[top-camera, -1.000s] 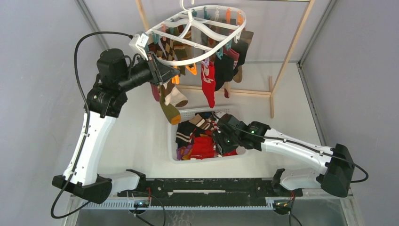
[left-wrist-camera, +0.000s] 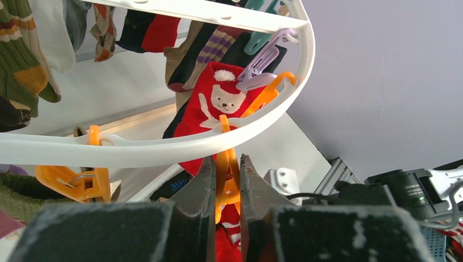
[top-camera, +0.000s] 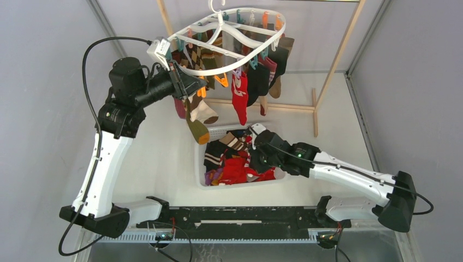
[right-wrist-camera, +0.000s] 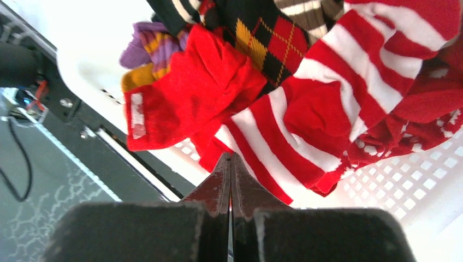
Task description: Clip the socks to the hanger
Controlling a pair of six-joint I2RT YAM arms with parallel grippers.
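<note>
The white oval hanger [top-camera: 207, 71] carries socks on coloured clips, including a red sock [top-camera: 239, 95] and, in the left wrist view, a red bear sock [left-wrist-camera: 221, 101]. My left gripper is shut on an orange clip [left-wrist-camera: 226, 155] at the hanger's rim. My right gripper is shut over the basket, with red striped socks [right-wrist-camera: 273, 147] beneath its fingertips; nothing shows between its fingers.
The white basket [top-camera: 200, 172] below holds mixed socks. A wooden rack [top-camera: 338, 52] stands behind, with bare floor either side of the basket and grey walls at the sides.
My right arm has shifted slightly over the basket, toward the right. My left arm is almost still at the hanger.
</note>
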